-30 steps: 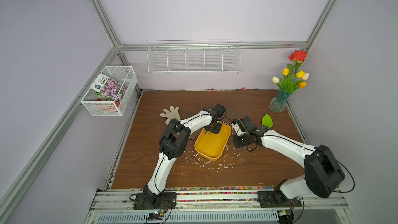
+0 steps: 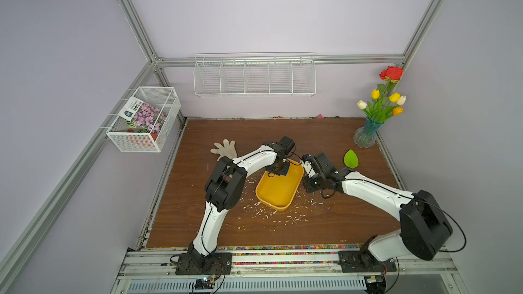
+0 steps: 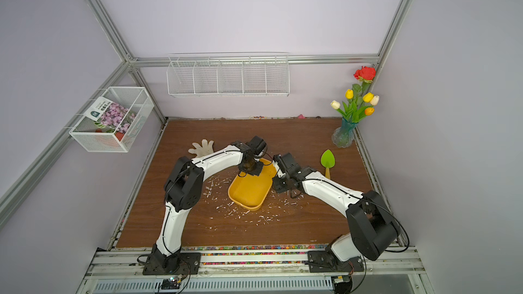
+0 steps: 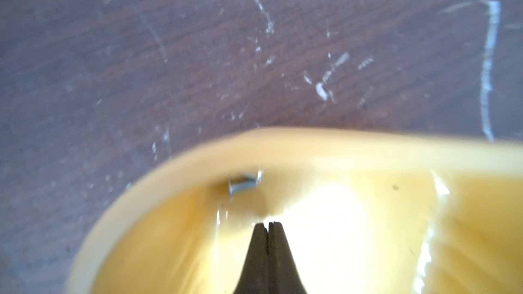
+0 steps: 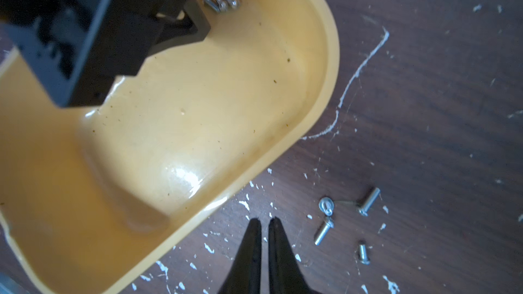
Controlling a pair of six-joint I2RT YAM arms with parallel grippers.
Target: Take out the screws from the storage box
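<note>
The yellow storage box stands mid-table. In the left wrist view my left gripper is inside it, fingertips together and nothing between them. A small screw lies ahead of those tips, by the box's end wall, outside the fingers. From the right wrist view, a little group of screws sits in the box's corner beside the left gripper's black body. My right gripper is over the table beside the box, its fingers apart by a narrow gap, empty. Several screws lie on the wood near it.
The box's long rim separates the two grippers. A glove lies at the back left, a green trowel and a flower vase at the right. White marks speckle the wood; the front of the table is clear.
My left gripper's arm has moved slightly left. Box screws now show. The right gripper's view has shifted slightly.
</note>
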